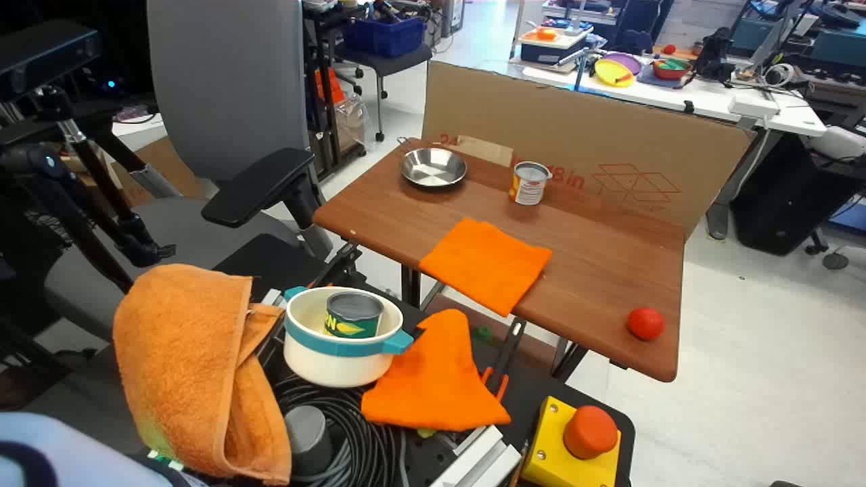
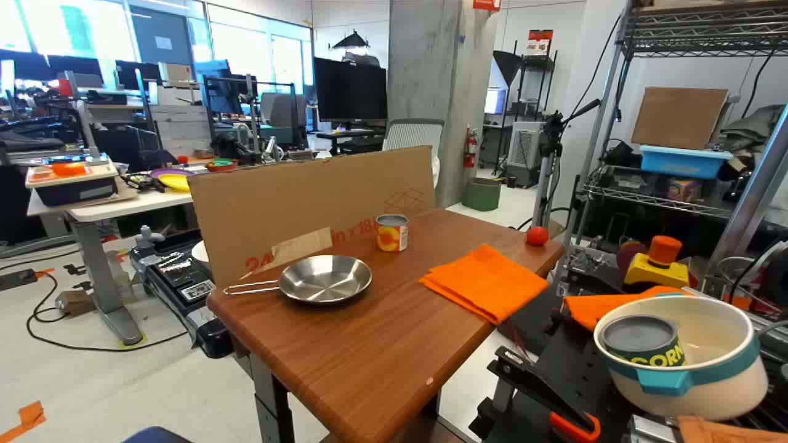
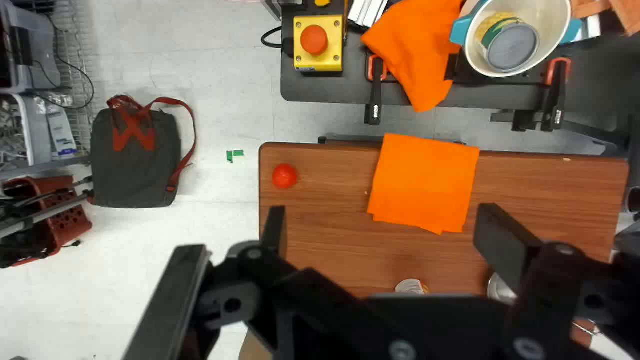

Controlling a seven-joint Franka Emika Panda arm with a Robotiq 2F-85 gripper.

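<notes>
My gripper is open in the wrist view, its fingers wide apart high over the table, nothing between them. Beneath it a folded orange cloth lies flat on the brown table, overhanging the front edge. A red ball-like object rests near one corner. Toward the cardboard stands a can with a yellow-orange label; beside it is a steel pan, its handle pointing away from the can. In the wrist view the gripper partly hides the can and pan. Neither exterior view shows the gripper.
On the black bench a cream pot with teal handles holds a corn can. Near it lie another orange cloth and a yellow box with a red button. A cardboard wall lines the table's back. The table's right part is mostly clear.
</notes>
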